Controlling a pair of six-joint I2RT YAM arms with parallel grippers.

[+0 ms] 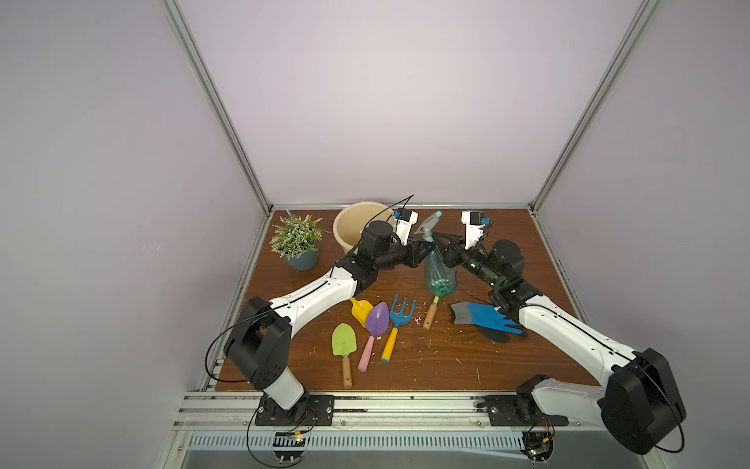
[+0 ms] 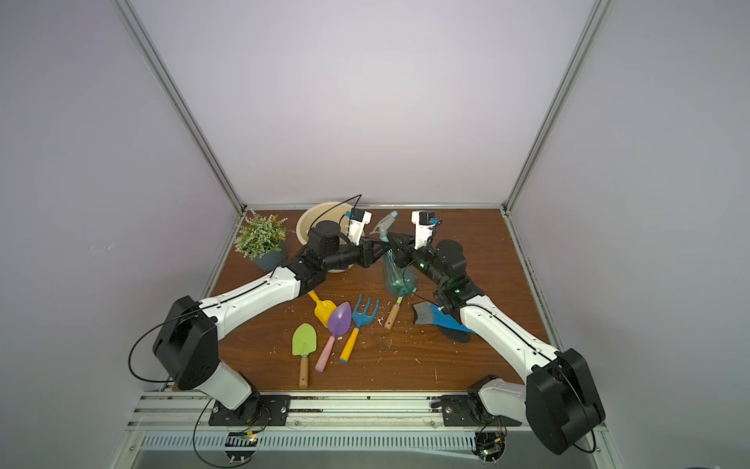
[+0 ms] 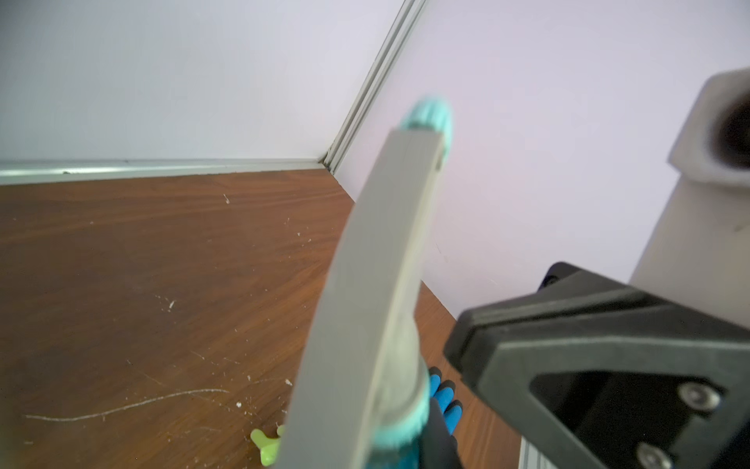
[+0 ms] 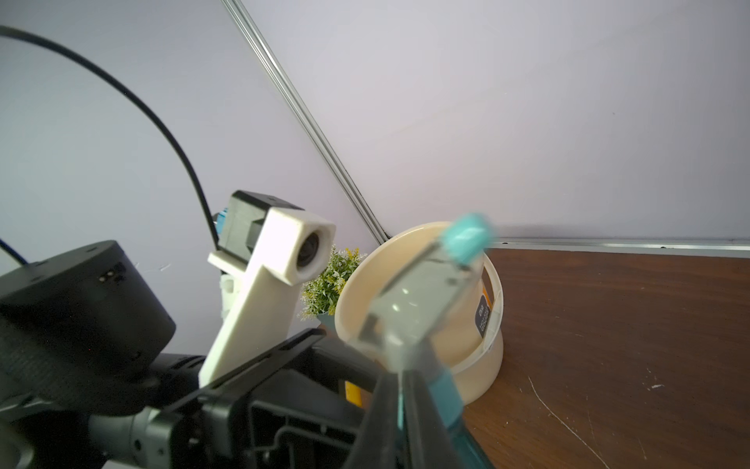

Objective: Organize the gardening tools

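Observation:
My right gripper [image 1: 441, 244] is shut on the neck of a teal spray bottle [image 1: 440, 277], raised mid-table. My left gripper [image 1: 422, 250] is at the bottle's neck too; whether it is open or shut is unclear. On the table lie a green trowel [image 1: 343, 337], purple trowel [image 1: 377, 318], yellow scoop [image 1: 361, 311], blue-and-yellow fork [image 1: 394, 332], wooden-handled tool [image 1: 429, 316] and blue-grey gloves [image 1: 488, 316].
A cream bucket [image 4: 488, 367] stands at the back behind my left arm, with a potted plant [image 1: 297, 234] to its left. The back right of the table is clear.

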